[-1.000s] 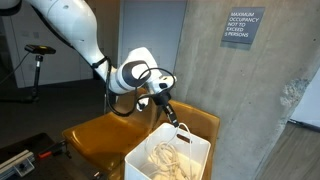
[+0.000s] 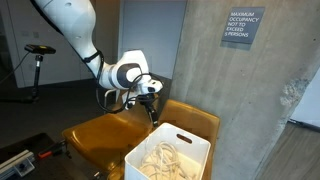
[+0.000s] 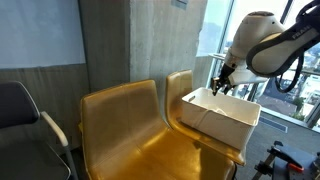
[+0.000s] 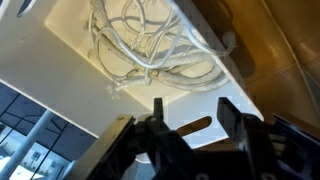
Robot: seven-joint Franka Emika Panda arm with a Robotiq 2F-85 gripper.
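Note:
My gripper (image 2: pixel 154 119) hangs at the left rear edge of a white box (image 2: pixel 197 146), its fingers pointing down. In the wrist view the gripper stands open, and only the box wall with its oblong handle slot (image 4: pixel 194 127) shows between the fingers. Pale rope (image 2: pixel 165 160) lies in loose coils inside the box. From the wrist, the rope (image 4: pixel 150 45) appears tangled near one side, with a strand running close to the rim. In exterior view 2 the box (image 3: pixel 222 127) hides its contents.
Tan chairs (image 3: pixel 120 120) stand in a row beside the box, with one chair back (image 2: pixel 190 118) behind it. A dark office chair (image 3: pixel 30 135) is farther off. The concrete wall (image 2: pixel 250 90) rises behind; floor to the right of the box looks clear.
The gripper has moved left and lower, from above the box to its left edge. A strand that rose from the box toward the gripper no longer shows raised.

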